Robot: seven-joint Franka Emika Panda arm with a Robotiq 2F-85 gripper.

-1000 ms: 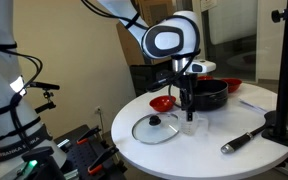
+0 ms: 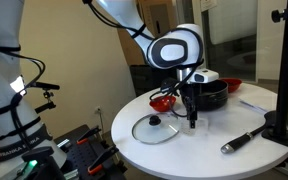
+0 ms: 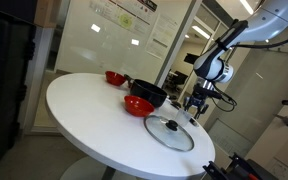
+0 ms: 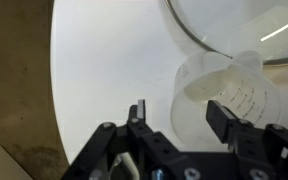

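A clear, tapered measuring cup point(image 4: 229, 100) stands on the white table, its spout toward the glass lid in the wrist view. My gripper is open around the near wall of the cup, one finger outside it and the other over the inside. The gap between the fingers is wider than the thin wall, and whether either pad touches it I cannot tell. In exterior view 1 the gripper point(image 2: 192, 124) points down at the see-through cup point(image 2: 200, 128), which is faint there.
Left of the cup lies a glass lid point(image 2: 141, 132) with a black knob. Behind stand a black pot point(image 2: 214, 98) and a red bowl point(image 2: 163, 103). A black-handled utensil point(image 2: 242, 141) lies to the right. The table's front is clear.
Over the last second my gripper has shifted a little to the right and come down closer to the cup. The other things on the table have stayed in place.
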